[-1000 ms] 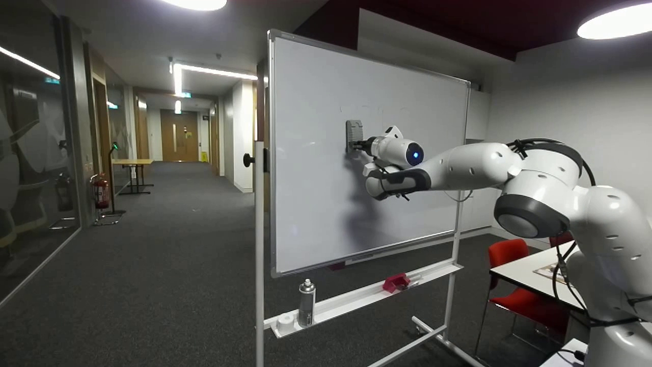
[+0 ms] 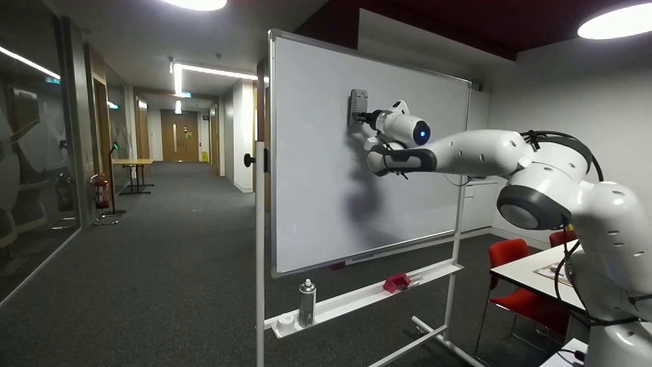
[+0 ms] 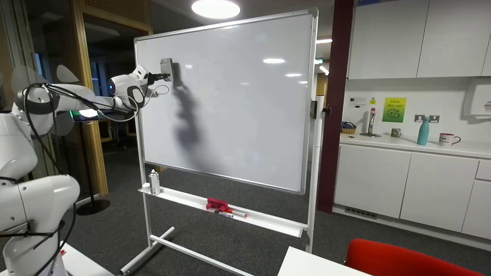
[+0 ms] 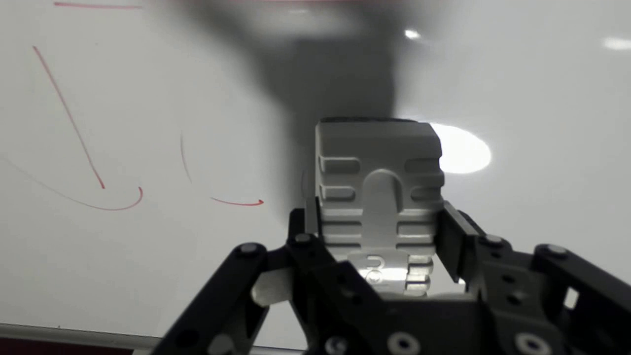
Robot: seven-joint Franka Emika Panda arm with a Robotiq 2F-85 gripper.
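My gripper is shut on the sides of a grey whiteboard eraser [image 4: 378,177], one finger along each edge. In exterior view 1 the eraser [image 2: 358,105] stands upright at the surface of the whiteboard [image 2: 318,202], in its upper part. Exterior view 2 shows the eraser [image 3: 166,69] near the board's upper left corner. Thin red marker strokes remain on the board in the wrist view: a slanted line [image 4: 69,117], a short line [image 4: 97,6], and faint curves, one ending in a hook [image 4: 140,197]. The eraser's wiping face is mostly hidden.
On the tray [image 3: 271,223] below the board are a spray can [image 3: 154,182], a white roll-like item [image 3: 145,187], a red holder [image 3: 217,204] and markers [image 3: 237,213]. A white table [image 2: 544,275] and red chairs [image 2: 508,253] stand beside the arm.
The gripper and eraser have moved up the whiteboard and slightly to the right in exterior view 1. The eraser is still held. Items on the tray have not moved.
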